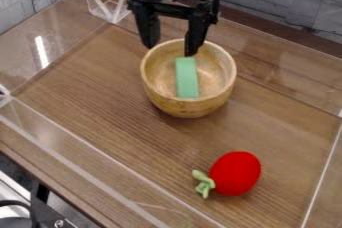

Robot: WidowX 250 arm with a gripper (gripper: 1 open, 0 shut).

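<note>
My gripper (168, 34) hangs open at the top centre, its dark fingers spread above the back of a tan wooden bowl (164, 98). Inside the bowl lies a pale green block (187, 78), with nothing held between my fingers. A red tomato-like object (235, 172) with a green leafy top lies at the lower right, apart from the bowl.
The wooden table (74, 122) is otherwise clear on the left and on the right of the bowl. A white wire or rack-like piece stands at the upper left edge. Black cable shows in the bottom left corner.
</note>
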